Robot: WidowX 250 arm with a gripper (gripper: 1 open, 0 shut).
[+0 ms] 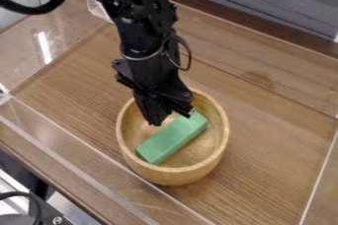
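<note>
A pale wooden bowl (196,170) rests on the wooden table. Inside it lies a green rectangular block (169,141), slanted from lower left to upper right. The black arm reaches down from the top, and its gripper (156,113) hangs just over the back left part of the bowl, above and to the left of the block. The gripper looks shut, with nothing visible between its fingers, though its dark tips are hard to make out.
The wooden table (271,130) is clear to the right and left of the bowl. A grey panelled wall runs along the back right. Black cables and a white object sit at the lower left edge.
</note>
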